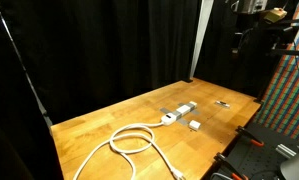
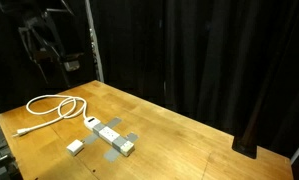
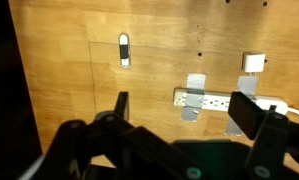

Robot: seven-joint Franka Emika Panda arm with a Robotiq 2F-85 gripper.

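My gripper is open high above the wooden table, its two dark fingers wide apart and nothing between them. In the wrist view a white power strip (image 3: 217, 102) lies below and to the right, held down by grey tape (image 3: 195, 88). Its white cord (image 1: 139, 127) loops over the table in exterior view 1. A small white block (image 3: 254, 62) rests apart from the strip. Off to the left in the wrist view is a small white-and-dark stick-like object (image 3: 124, 50), which I cannot identify.
Bare table (image 2: 189, 140) stretches widely beyond the strip. Black curtains (image 1: 109, 50) hang behind it. In exterior view 1, a dark base with red-orange parts stands by the near right edge. Several small dark holes dot the tabletop.
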